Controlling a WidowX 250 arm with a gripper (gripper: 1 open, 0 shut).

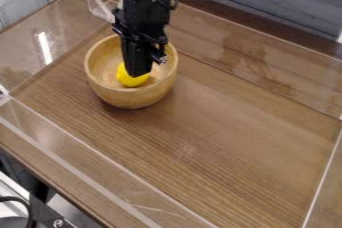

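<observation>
A tan bowl (131, 95) stands on the wooden table toward the upper left, with a yellow object (131, 77) inside it. My black gripper (135, 66) hangs down from the top over the bowl, its tips at or just above the yellow object. It looks shut; whether anything is between its fingers is too small to tell.
The wooden table (227, 152) is clear to the right and in front. A pale wall runs along the back right. A black cable lies at the lower left corner, and clear plastic shows behind the bowl at the upper left.
</observation>
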